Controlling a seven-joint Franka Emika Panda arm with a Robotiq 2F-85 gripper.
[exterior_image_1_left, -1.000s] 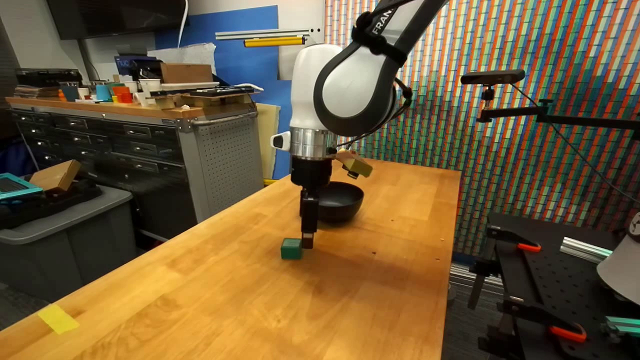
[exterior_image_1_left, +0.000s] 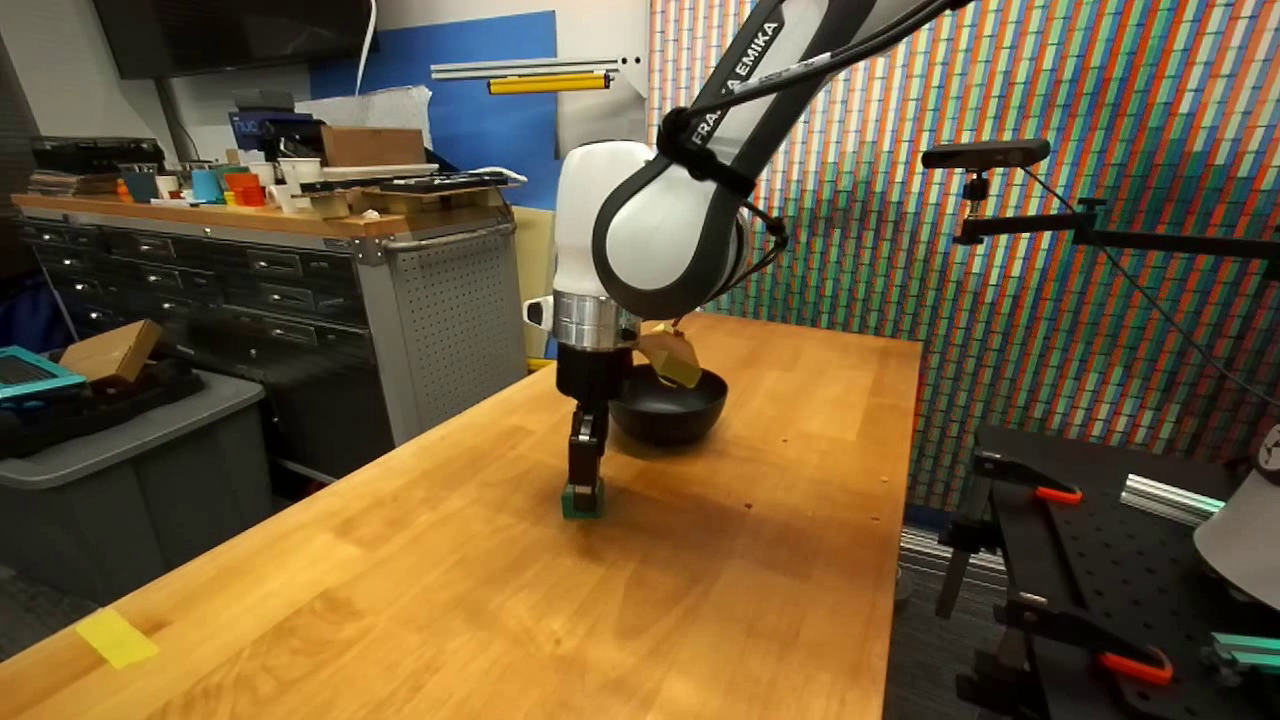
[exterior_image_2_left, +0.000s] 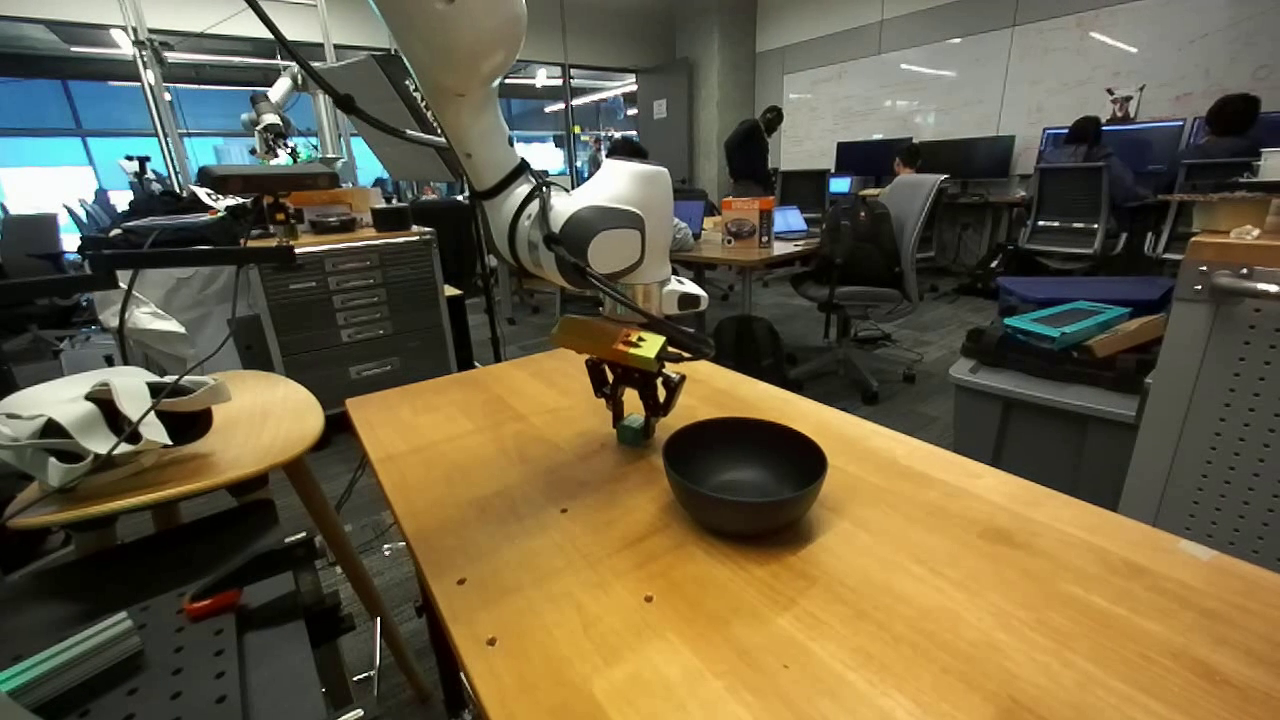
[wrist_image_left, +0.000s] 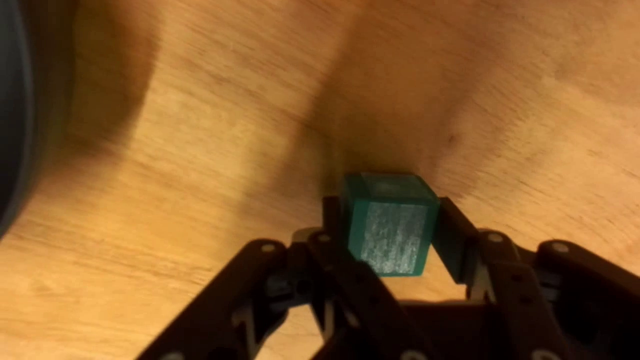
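Note:
A small green cube (wrist_image_left: 393, 234) with a greyish face rests on the wooden table (exterior_image_1_left: 720, 576). My gripper is down around it, one finger on either side. Both fingers (wrist_image_left: 454, 243) lie close against the cube's sides in the wrist view; whether they press on it cannot be made out. From exterior view 2 the cube (exterior_image_2_left: 632, 431) shows low between the fingertips. In exterior view 1 the near finger covers part of the cube (exterior_image_1_left: 583, 508). A black bowl (exterior_image_2_left: 746, 474) stands empty beside the gripper.
The bowl's dark rim (wrist_image_left: 27, 114) enters the wrist view at the left edge. A yellow tape strip (exterior_image_1_left: 116, 637) is stuck near the table's edge. Otherwise the tabletop is clear.
My gripper has moved left in exterior view 1 and lower, from beside the cube to around it. The cube and bowl stand where they were.

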